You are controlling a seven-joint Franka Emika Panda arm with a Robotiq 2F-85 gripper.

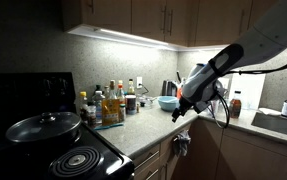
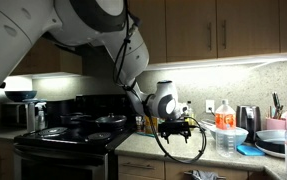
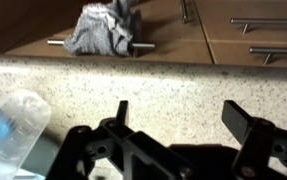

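Note:
My gripper stands open above the counter's front edge, with bare speckled counter (image 3: 168, 90) between its fingers. From the side, the gripper (image 1: 177, 118) hangs over the counter near the corner. A grey towel (image 3: 105, 28) is draped over a drawer handle below the edge, and the same towel (image 1: 181, 144) hangs on the cabinet front beneath the arm. At the left of the wrist view lies a clear plastic bottle (image 3: 11, 128), apart from the fingers.
Several bottles (image 1: 111, 106) stand along the back wall beside the stove. A black pan (image 1: 43, 127) sits on the stove. Near the corner is a light blue bowl (image 1: 168, 103). A large bottle with an orange label (image 2: 225, 128) stands on the counter. Front counter space (image 1: 143, 132) is clear.

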